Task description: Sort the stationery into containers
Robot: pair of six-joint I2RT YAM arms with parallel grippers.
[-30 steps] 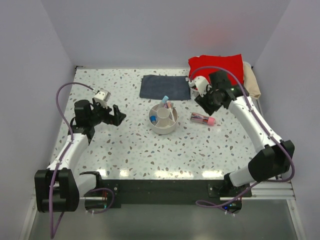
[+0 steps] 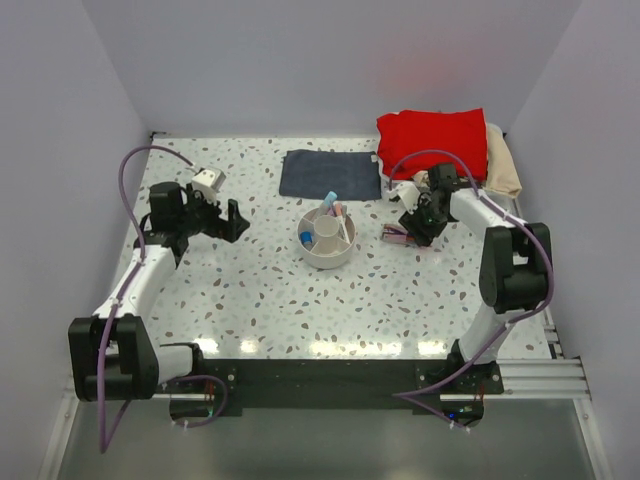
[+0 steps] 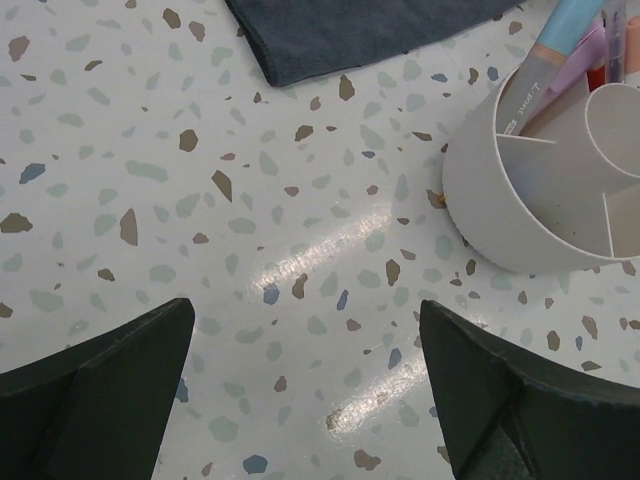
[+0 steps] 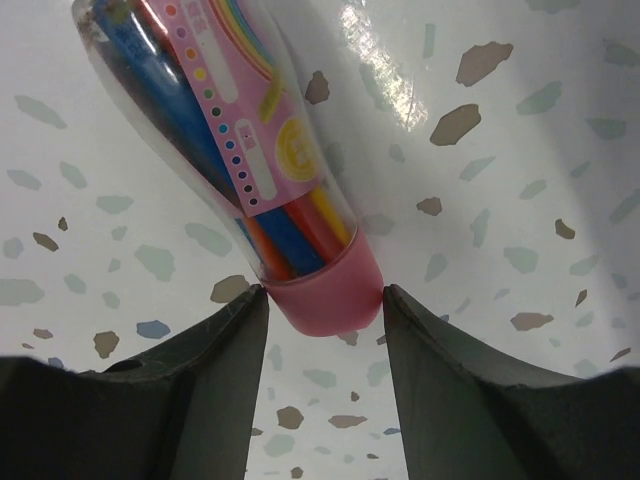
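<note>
A clear tube of coloured pens with pink label [image 4: 250, 140] and pink cap [image 4: 325, 295] lies on the speckled table [image 2: 280, 310]. My right gripper is down at the capped end, fingertips on either side of the cap, part open. The white round organiser [image 2: 326, 255], centred on the table, holds pens, a blue item and other stationery; its left side shows in the left wrist view. My left gripper [image 2: 234, 224] hangs open and empty over the table left of the organiser.
A dark grey cloth [image 2: 328, 172] lies at the back centre. A red cloth [image 2: 432, 140] over a beige one [image 2: 503, 160] sits at back right. The front of the table is clear.
My right gripper has come down onto the pen tube and moved right to its capped end, partly covering it from above. The left arm has shifted slightly; its gripper stays empty.
</note>
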